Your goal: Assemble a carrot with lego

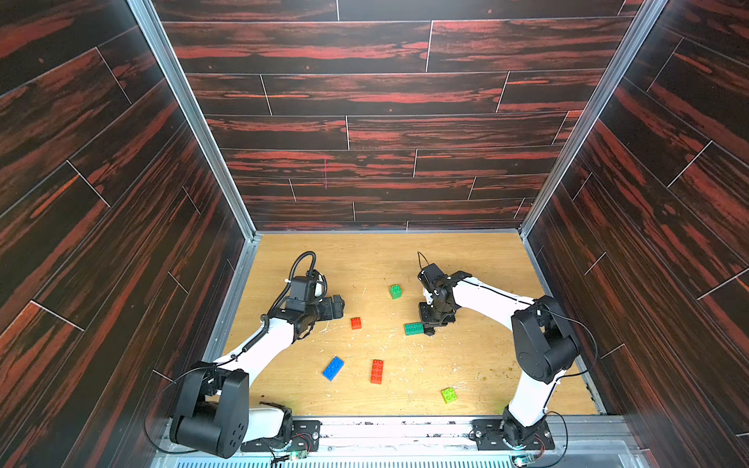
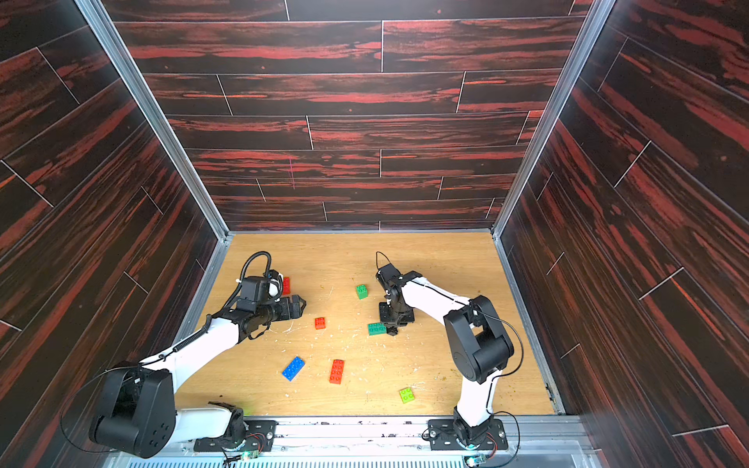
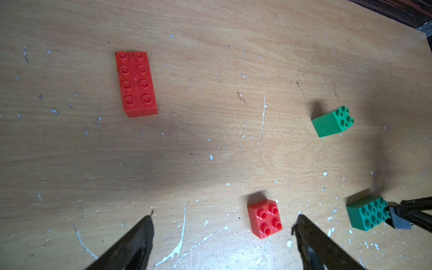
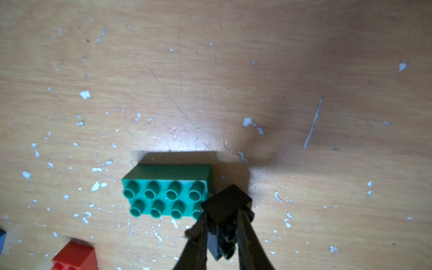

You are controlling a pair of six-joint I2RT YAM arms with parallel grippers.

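Observation:
My right gripper is shut on a small black brick [image 4: 229,200], which sits low by the right end of a dark green eight-stud brick [image 4: 167,193]; whether the two touch is unclear. That green brick [image 1: 413,329] lies flat, studs up. My left gripper stands open above the left of the table, nothing between its fingers. A small red brick [image 3: 264,219] lies ahead of it, toward the right finger. Farther away are a long red brick [image 3: 137,85] and a small green brick [image 3: 333,122].
Nearer the front edge lie a blue brick [image 1: 333,368], another long red brick [image 1: 377,371] and a lime brick [image 1: 449,395]. White chips are scattered over the wooden table [image 1: 499,366]. Bare table spreads along the back and right.

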